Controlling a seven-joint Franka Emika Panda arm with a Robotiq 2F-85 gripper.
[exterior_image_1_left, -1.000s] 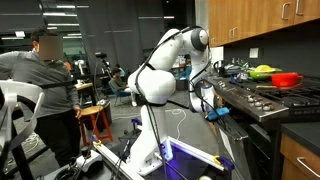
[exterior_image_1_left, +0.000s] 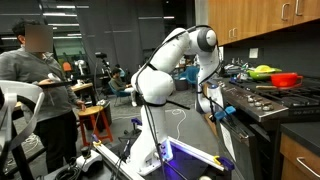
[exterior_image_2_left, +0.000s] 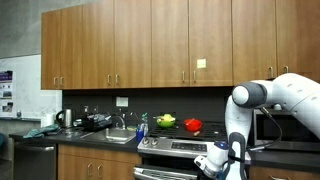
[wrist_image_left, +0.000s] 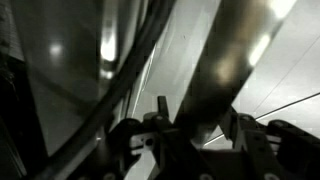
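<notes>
A shiny metal bar (wrist_image_left: 235, 55), apparently an oven handle, runs diagonally through the wrist view. Its lower end passes between the dark fingers of my gripper. The fingers look part open around the bar; whether both pads touch it is unclear. In the first exterior view my gripper (exterior_image_1_left: 220, 116) is low at the front of the stove, beside the oven's dark front (exterior_image_1_left: 240, 135). The second exterior view has the oven front (exterior_image_2_left: 165, 173) at the lower edge, with the arm (exterior_image_2_left: 235, 140) to its right.
On the stove top stand a red pot (exterior_image_1_left: 286, 79) and a bowl of green and yellow things (exterior_image_1_left: 262, 72). The counter (exterior_image_1_left: 303, 133) borders the stove. A person (exterior_image_1_left: 42, 85) stands at the left, beside an orange stool (exterior_image_1_left: 95, 120). Open floor lies left of the stove.
The wrist end of my arm has shifted slightly toward the oven front. The person at the left has moved a little to the left.
</notes>
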